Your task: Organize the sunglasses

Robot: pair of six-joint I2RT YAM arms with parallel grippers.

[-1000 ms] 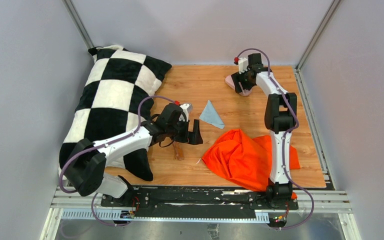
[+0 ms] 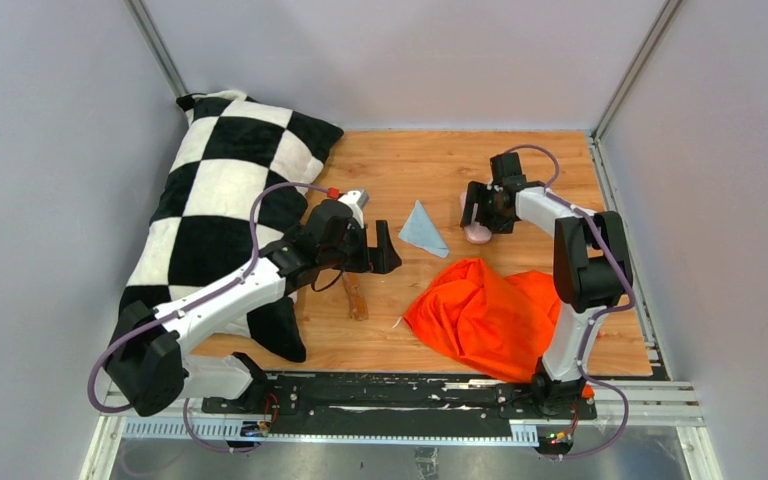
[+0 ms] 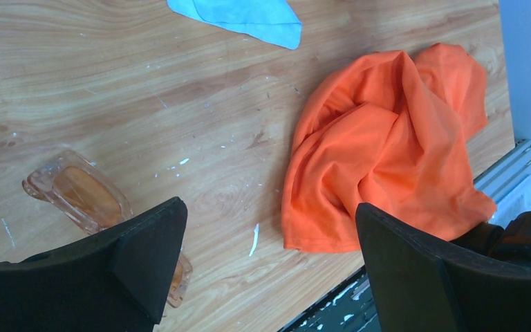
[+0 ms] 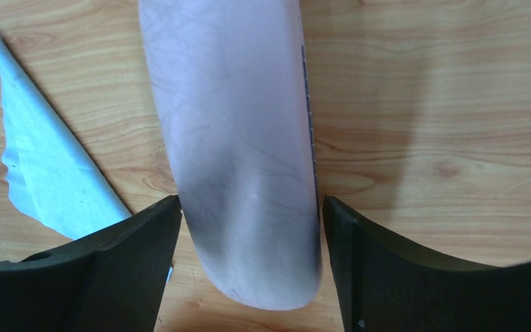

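Sunglasses with a clear frame and brown lenses [image 3: 86,192] lie on the table, partly hidden behind a finger in the left wrist view. In the top view the sunglasses [image 2: 356,297] are just below my left gripper [image 2: 377,255], which is open and empty above the wood. A pale pink, rounded glasses case [image 4: 238,138] is between the fingers of my right gripper, shut on its sides near one end. From above, the case [image 2: 478,234] shows only partly past the black fingers. A light blue cloth [image 2: 422,232] lies flat between the arms.
A crumpled orange cloth [image 2: 490,315] covers the front right of the table. The black-and-white checkered pillow [image 2: 230,190] fills the left side. Bare wood [image 2: 410,165] is free at the back middle.
The right arm has come toward the front with the case in its gripper, and the case has turned. My left gripper has shifted slightly left and back, still open.
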